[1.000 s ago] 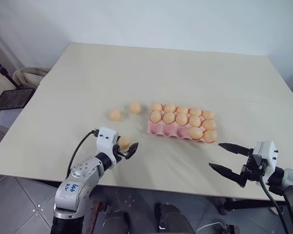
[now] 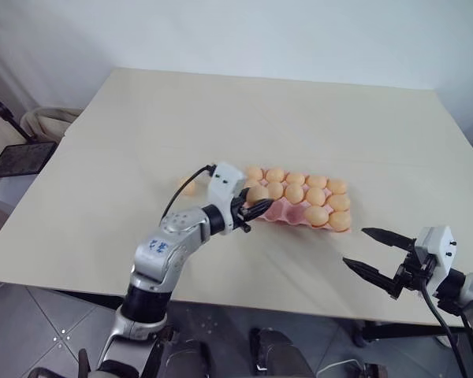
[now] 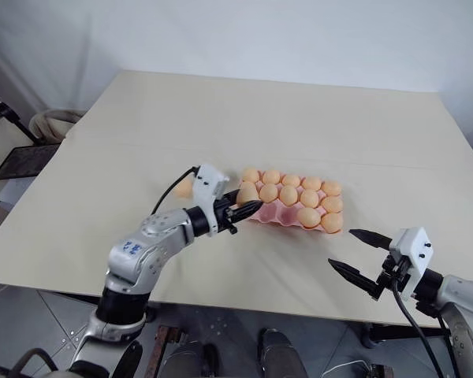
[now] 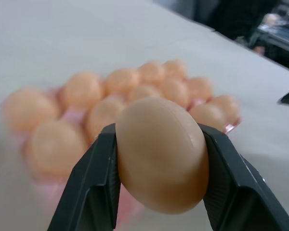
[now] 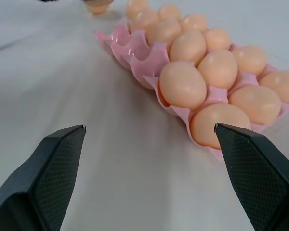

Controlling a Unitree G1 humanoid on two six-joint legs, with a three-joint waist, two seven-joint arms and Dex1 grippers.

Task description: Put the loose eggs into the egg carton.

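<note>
My left gripper is shut on an egg (image 4: 163, 159), which sits squarely between its two dark fingers. In the head views this gripper hangs over the left end of the pink egg carton (image 2: 277, 211). Full cups fill its back rows, and bare cups show along the left part of the front row. One loose egg (image 3: 184, 187) rests on the table left of the carton, partly behind the left wrist. At the right of the table, my right gripper (image 2: 355, 250) stands open and empty, its fingers pointing toward the carton.
The pale table (image 2: 244, 268) is clear in front of the carton and behind it. Between the carton's right end and the right gripper lies a small bare gap. A black tablet (image 2: 21, 159) is beyond the left edge.
The left gripper has closed on the egg at the front left, lifted it and carried it right and away to the carton. The right arm has shifted only slightly.
</note>
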